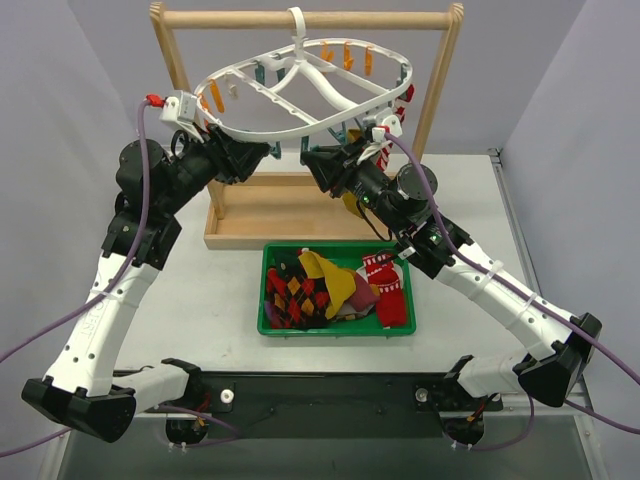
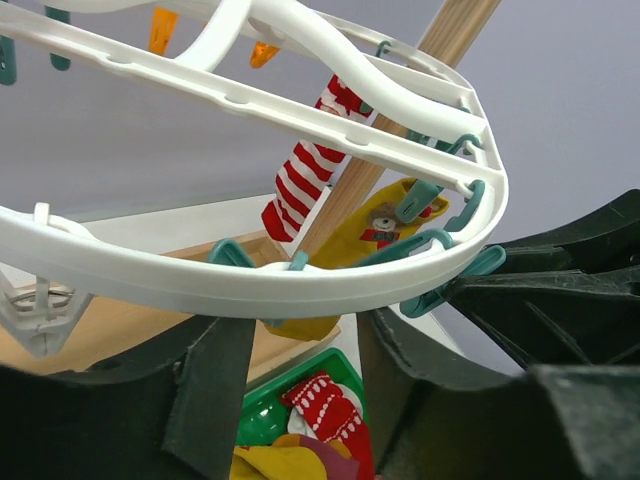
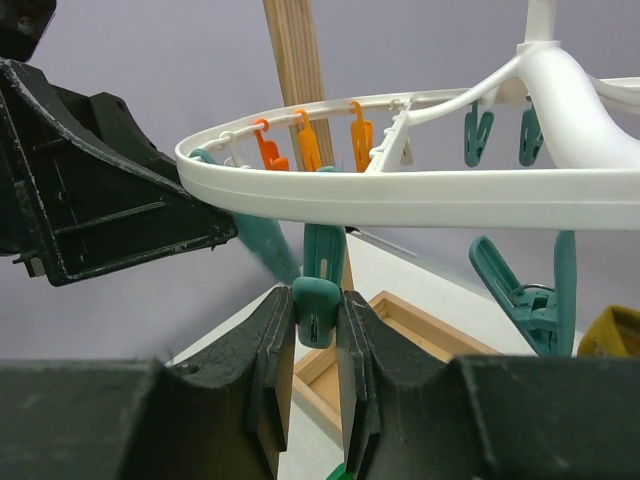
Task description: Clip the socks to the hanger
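The white oval hanger (image 1: pixel 300 130) with teal and orange clips hangs from the wooden rack. My right gripper is shut on a teal clip (image 3: pixel 316 315) at the rim. My left gripper stands part open at the near-left rim, its fingers just under the hanger's bar. A red-striped sock (image 2: pixel 300 190) and a yellow bear sock (image 2: pixel 360 240) hang on the right side of the hanger. A green tray (image 1: pixel 335 332) holds several loose socks.
The wooden rack's base (image 1: pixel 230 240) stands behind the tray. Pale table surface (image 1: pixel 480 200) is clear at either side. Grey walls bound the space left and right.
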